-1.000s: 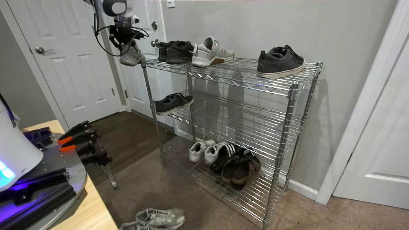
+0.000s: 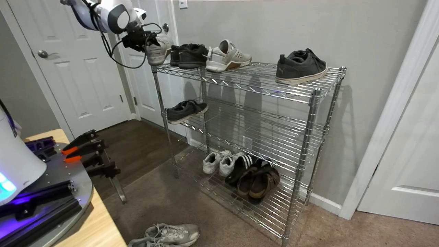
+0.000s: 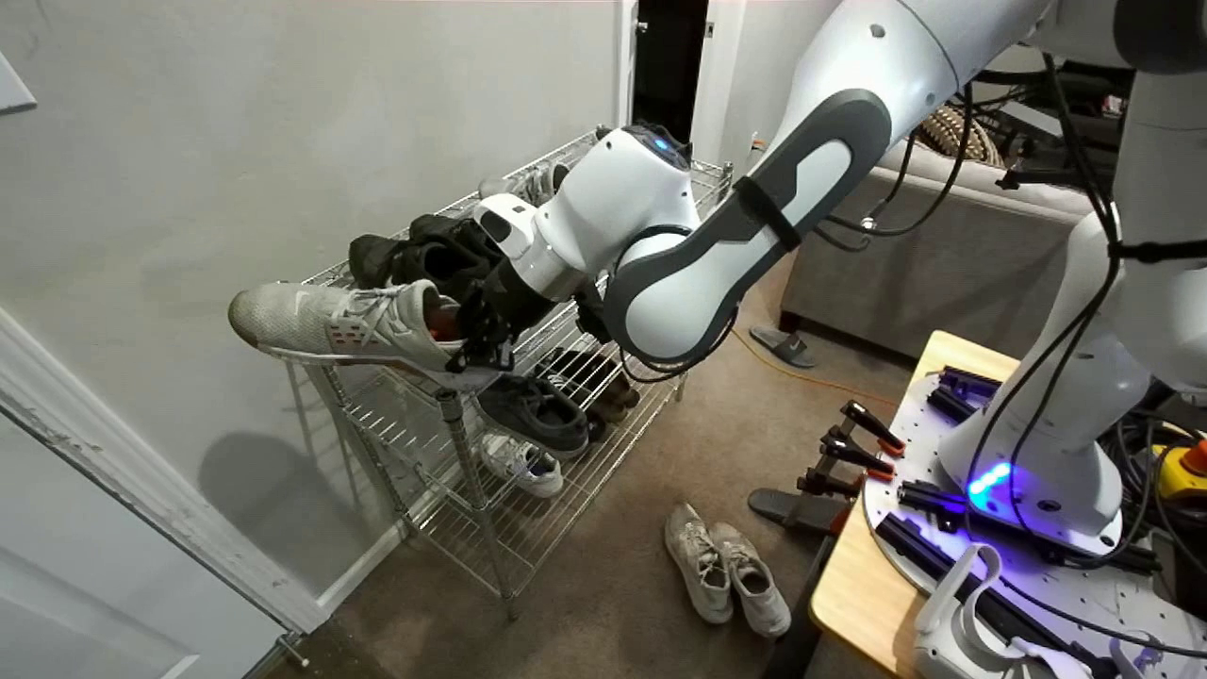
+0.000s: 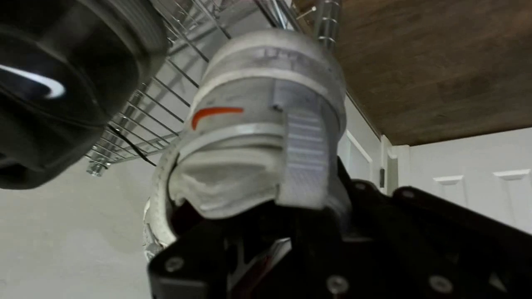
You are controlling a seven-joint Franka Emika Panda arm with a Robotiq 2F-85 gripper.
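A light grey sneaker point(image 3: 339, 322) hangs from my gripper point(image 3: 481, 334), which is shut on its heel end. In exterior view 2 its toe points left, toward the wall. The wrist view shows the sneaker's heel point(image 4: 264, 99), with a small orange mark, just ahead of the dark fingers; the fingertips are hidden by the shoe. In exterior view 1 the held sneaker point(image 2: 158, 53) is at the left end of the wire rack's top shelf point(image 2: 259, 74), beside black shoes point(image 2: 189, 55). Whether its sole touches the shelf I cannot tell.
Another light sneaker point(image 2: 228, 56) and a dark shoe point(image 2: 301, 67) stand on the top shelf, with bare wire between them. One dark shoe point(image 2: 186, 111) sits on the middle shelf's left end. A grey pair point(image 3: 724, 571) lies on the carpet.
The gripper and the held sneaker have moved right, toward the rack's left end and the black shoes. The sneaker has turned from hanging toe-down to nearer level. Other shoes have not moved.
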